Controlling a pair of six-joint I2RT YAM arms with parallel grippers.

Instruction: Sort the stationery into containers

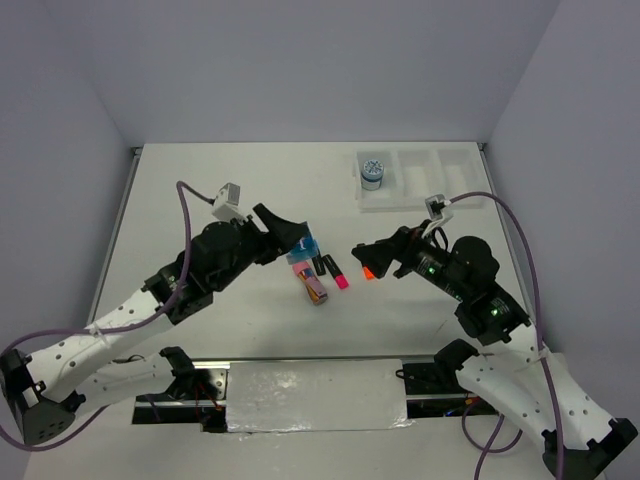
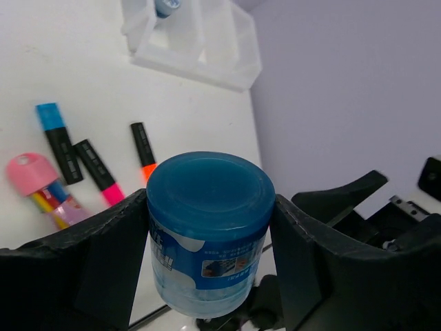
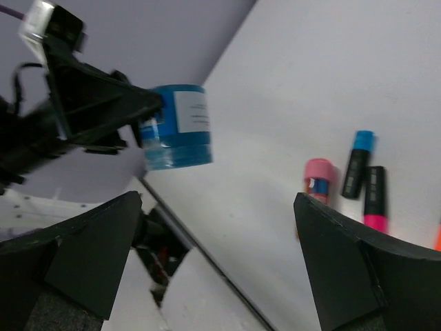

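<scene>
My left gripper (image 1: 287, 226) is shut on a blue cylindrical container (image 2: 210, 227), held above the table left of centre. Below lie a pink-capped pouch of coloured items (image 2: 45, 189), a blue-capped marker (image 2: 62, 148), a pink marker (image 2: 96, 169) and an orange marker (image 2: 142, 145). My right gripper (image 1: 370, 250) stands open over the right side near the orange marker, nothing between its fingers. A white compartment tray (image 1: 420, 202) at the back right holds a blue jar (image 1: 372, 172) in its left compartment.
The table (image 1: 180, 230) is clear on the left and at the front. Walls rise behind and on both sides. The front edge borders a lower ledge with the arms' mounts.
</scene>
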